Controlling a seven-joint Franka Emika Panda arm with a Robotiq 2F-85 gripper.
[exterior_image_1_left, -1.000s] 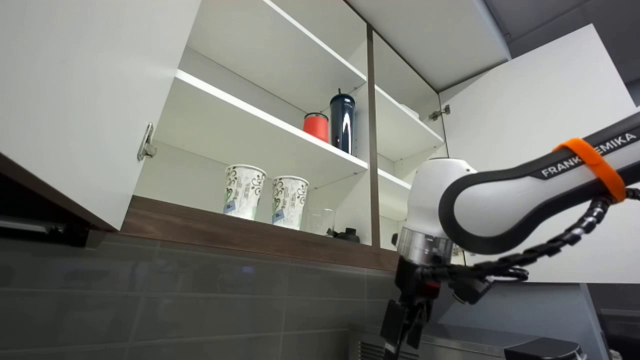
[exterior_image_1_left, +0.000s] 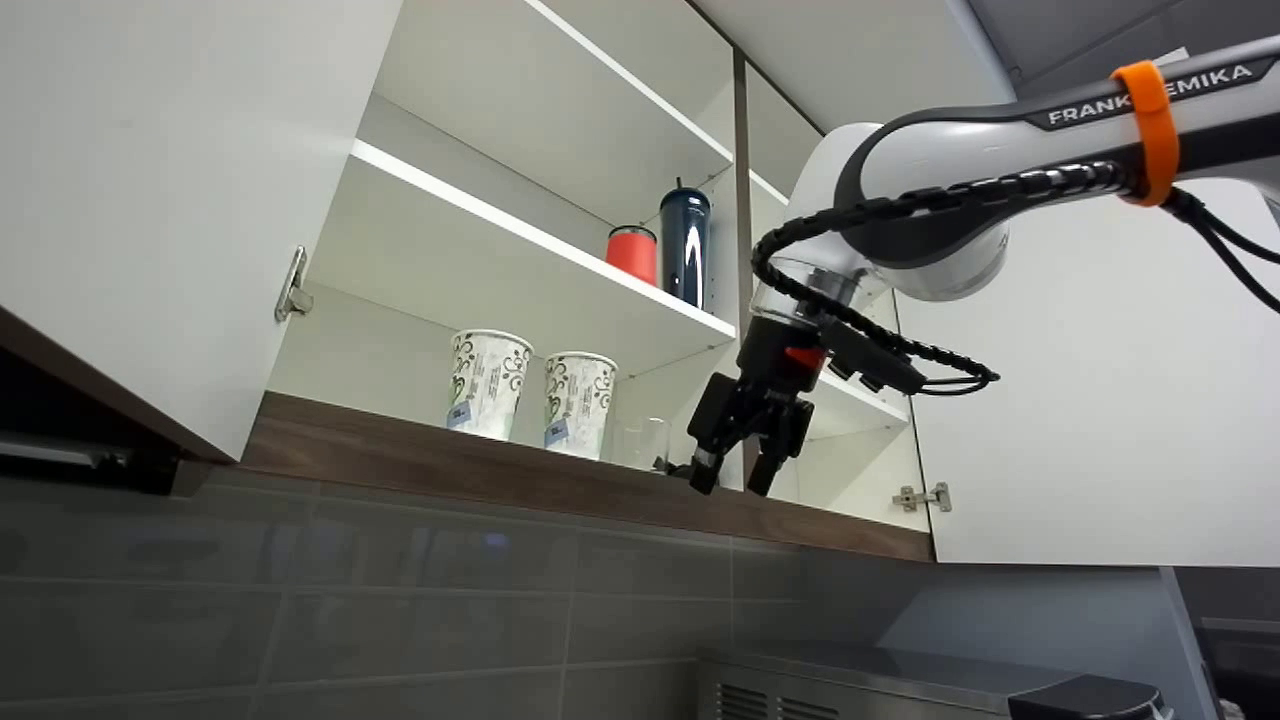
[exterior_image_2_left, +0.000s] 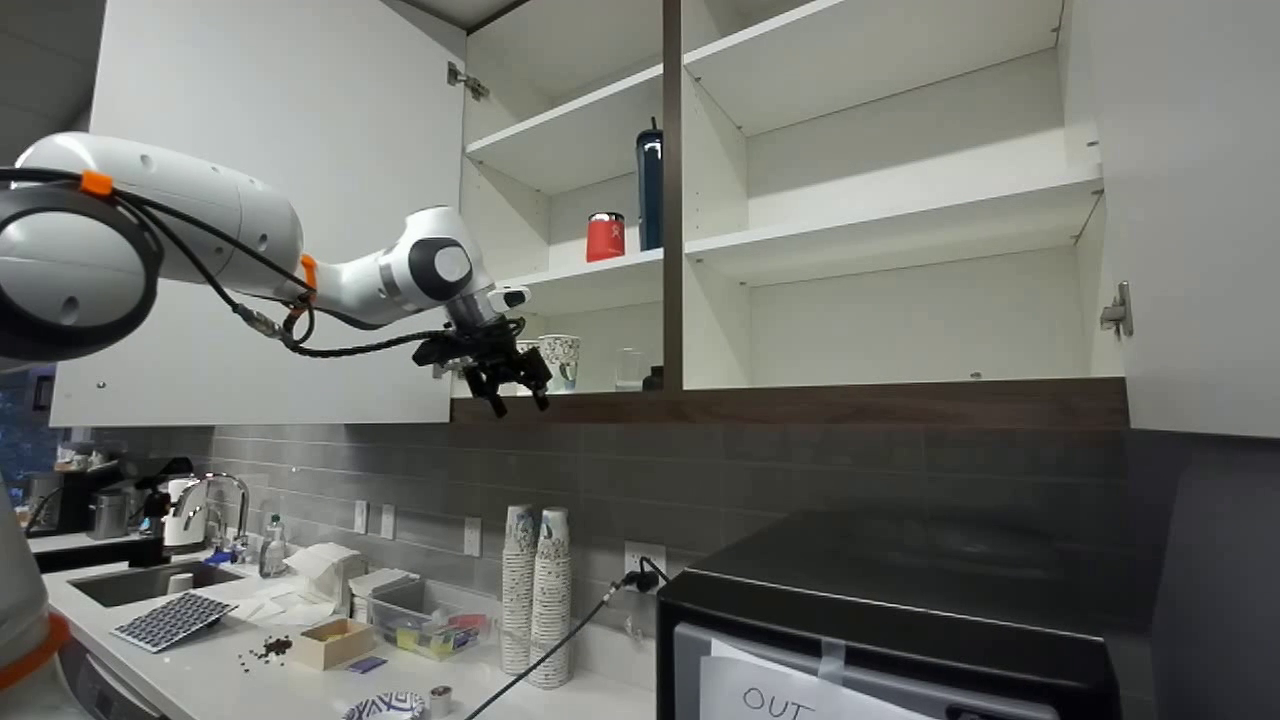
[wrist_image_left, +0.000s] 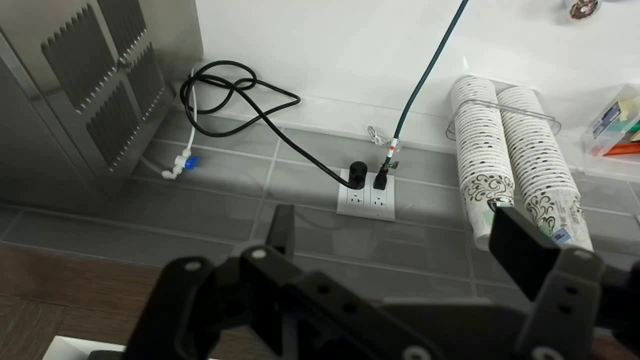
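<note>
My gripper (exterior_image_1_left: 734, 482) hangs open in front of the cabinet's lower edge, with nothing between its fingers. In the wrist view its two dark fingers (wrist_image_left: 520, 255) are spread wide and point down toward the tiled wall and counter. Two patterned paper cups (exterior_image_1_left: 488, 384) (exterior_image_1_left: 579, 404) stand upright on the lowest shelf, left of the gripper in exterior view 1, beside a clear glass (exterior_image_1_left: 649, 443). One shelf up, a red tumbler (exterior_image_2_left: 605, 236) stands next to a tall dark blue bottle (exterior_image_2_left: 650, 190). A black object (exterior_image_2_left: 654, 379) by the divider is mostly hidden in exterior view 1.
Both cabinet doors (exterior_image_2_left: 278, 216) (exterior_image_2_left: 1194, 216) are swung open. The right-hand shelves in exterior view 2 look empty. Below are a microwave (exterior_image_2_left: 888, 576), stacks of paper cups (exterior_image_2_left: 518, 588), a clear bin (exterior_image_2_left: 420, 614) and plugged-in cords (wrist_image_left: 300, 150).
The arm has risen, and my gripper has moved up and left in exterior view 1, to the cabinet's bottom edge. The items on the shelves stand where they were.
</note>
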